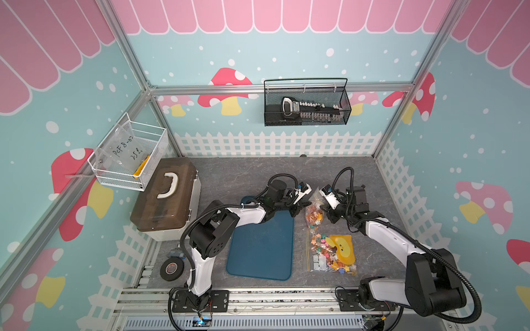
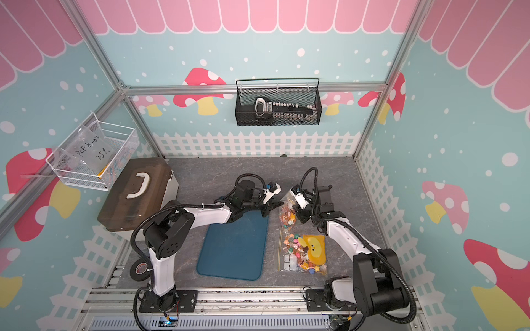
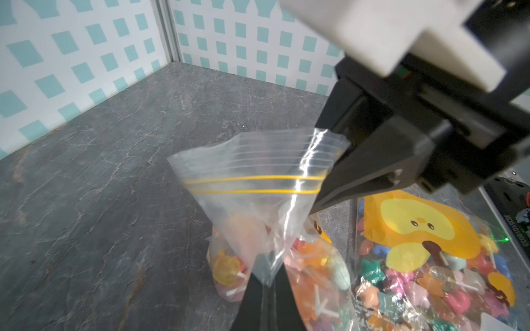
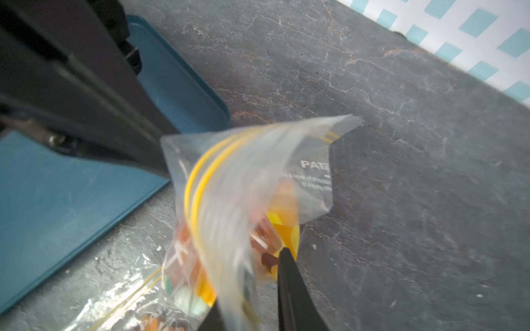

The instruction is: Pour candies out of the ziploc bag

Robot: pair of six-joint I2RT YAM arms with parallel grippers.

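Observation:
A clear ziploc bag of candies (image 1: 314, 216) stands on the table between both grippers, its yellow-striped mouth (image 3: 254, 184) upward. My left gripper is shut, with the thin bag film pinched at its tips; in the right wrist view, its dark fingers (image 4: 146, 146) meet the bag's left upper edge. My right gripper is part open at the opposite side, and a fold of the bag's rim (image 4: 226, 259) runs down between its fingers. From the left wrist view, one right finger (image 3: 375, 160) overlaps the bag's edge. Candies show in the lower part of the bag.
A blue tray (image 1: 259, 248) lies under and in front of the left arm. Nearer the front, a second flat candy bag (image 1: 325, 251) with a yellow bear picture (image 1: 343, 249) rests close by. A brown-lidded box (image 1: 165, 193) is at left. Bare table stretches behind the grippers.

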